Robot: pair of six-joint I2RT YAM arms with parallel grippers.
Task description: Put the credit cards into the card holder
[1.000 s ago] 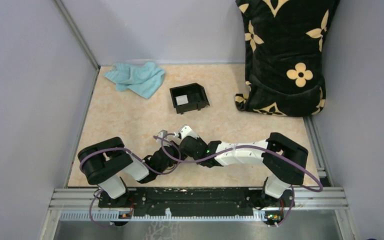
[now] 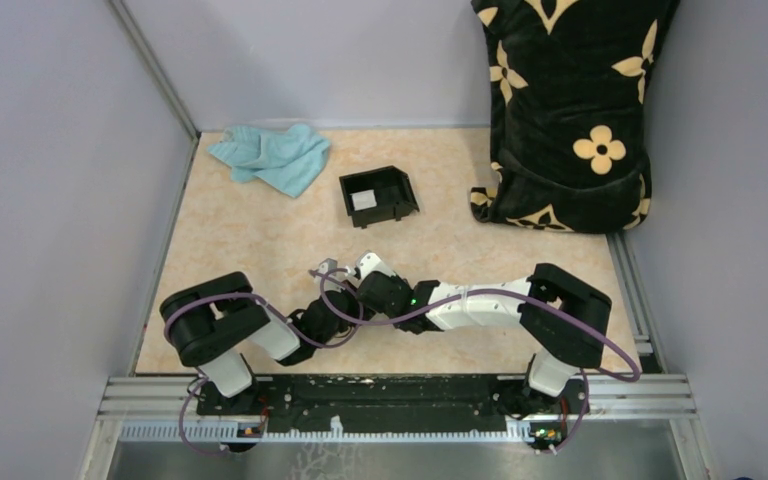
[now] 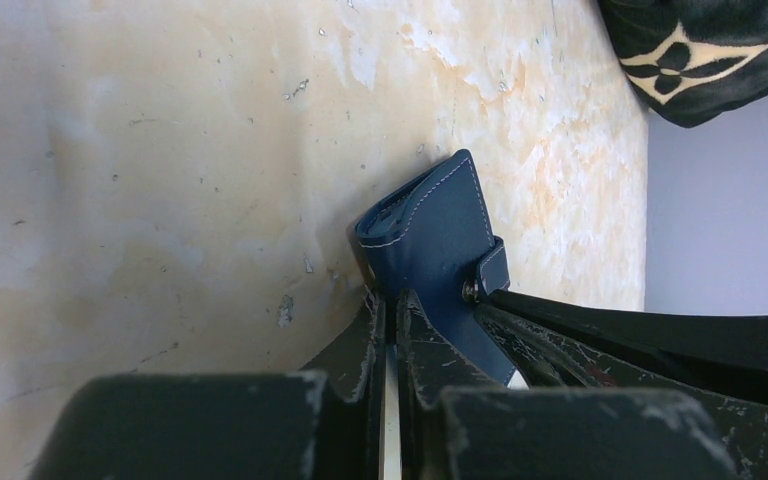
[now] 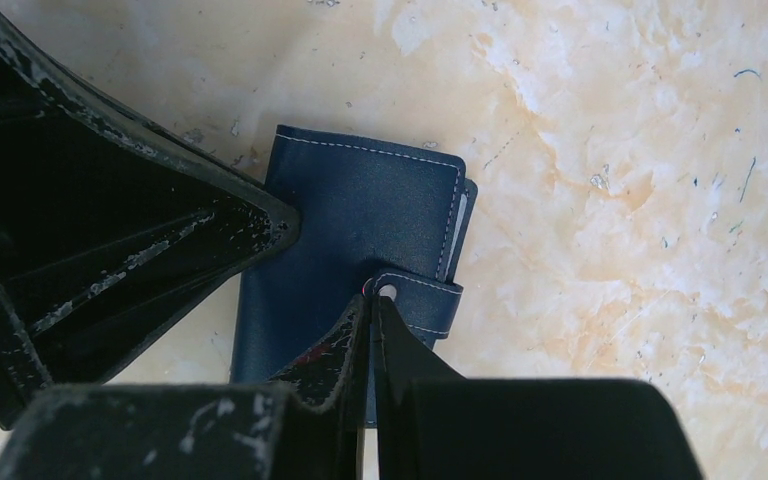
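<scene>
The dark blue card holder point(image 4: 370, 200), with pale stitching, is folded shut with its snap strap point(image 4: 418, 302) across the open side. In the left wrist view my left gripper is shut on the edge of the card holder point(image 3: 435, 235). My right gripper is shut at the strap's snap, over the holder's face, with nothing visible between its fingers. A pale edge point(image 4: 460, 212) shows between the flaps; whether it is a card I cannot tell. In the top view the arms hide the holder. No loose credit card can be made out.
A black open box point(image 2: 392, 187) with a white piece inside stands at the back middle. To its left lies a light blue cloth point(image 2: 278, 158); a black patterned cushion point(image 2: 565, 120) leans at the back right. The table between box and arms is clear.
The right arm has shifted very slightly to the left over the last second. The left arm has shifted very slightly to the right; the box, cloth and cushion look the same.
</scene>
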